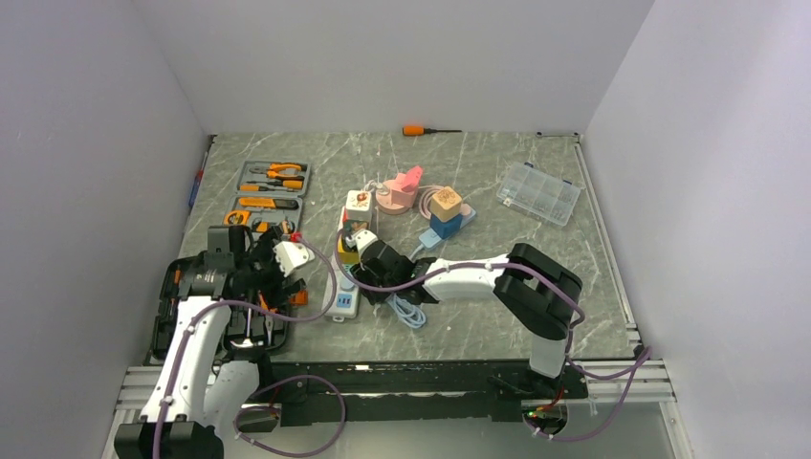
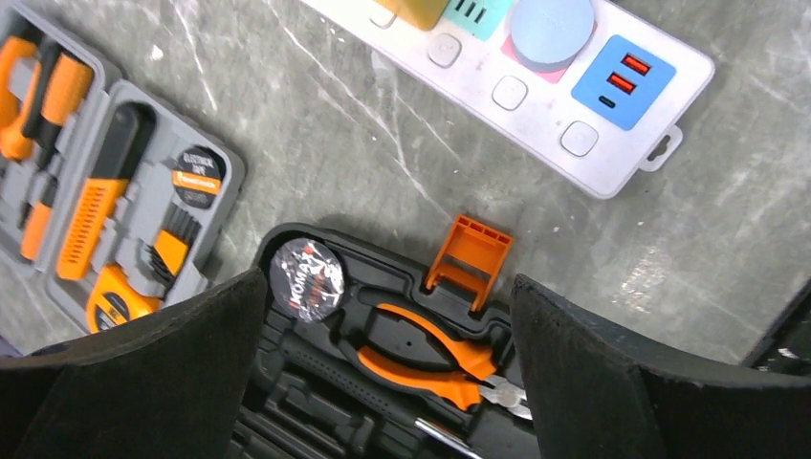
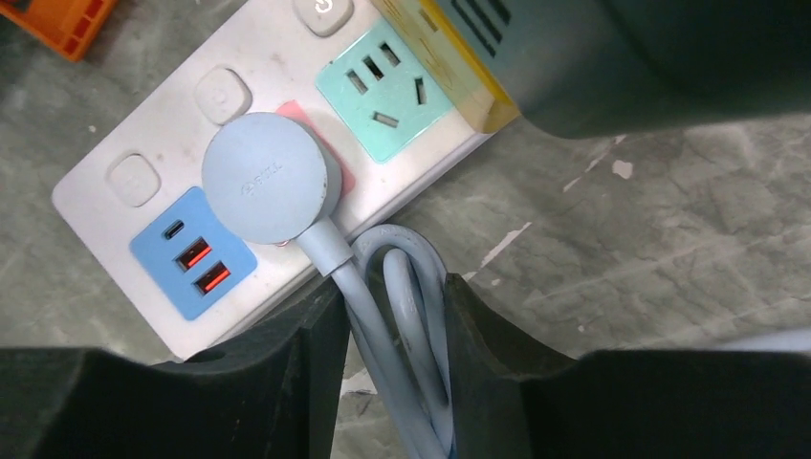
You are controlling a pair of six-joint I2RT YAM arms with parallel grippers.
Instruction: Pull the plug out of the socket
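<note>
A round grey-blue plug (image 3: 263, 177) sits on the pink socket of the white power strip (image 3: 105, 206) in the right wrist view. Its grey-blue cable (image 3: 397, 387) runs back between the fingers of my right gripper. These fingers stand apart, one on each side of the cable and its folded loop, close to the plug's neck; whether they press on it I cannot tell. In the left wrist view the plug (image 2: 552, 29) is near the top edge. My left gripper is open and empty, above the black toolbox and left of the strip.
Plugged in beside the plug is a yellow-and-dark-green block (image 3: 459, 57). An orange clip (image 2: 473, 253) stands at the edge of the black toolbox (image 2: 383, 249). A clear organizer (image 1: 538, 191) lies at the back right; the table's right side is mostly bare.
</note>
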